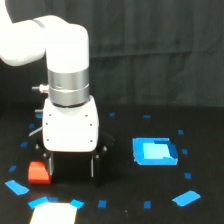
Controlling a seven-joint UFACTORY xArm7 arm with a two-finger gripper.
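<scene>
A red block (38, 172) lies at the left of the dark table. Above the table hangs my white gripper (73, 165), pointing down, its two dark fingers spread apart. The left finger stands right at the block's right side, seemingly touching it from outside, so the block is beside the fingers rather than between them. Only dark table shows in the gap.
A blue square with a pale centre (156, 151) lies to the right. A pale square (53, 213) with blue beside it sits at the bottom left edge. Blue tape strips (186, 198) and small blue marks dot the otherwise bare table.
</scene>
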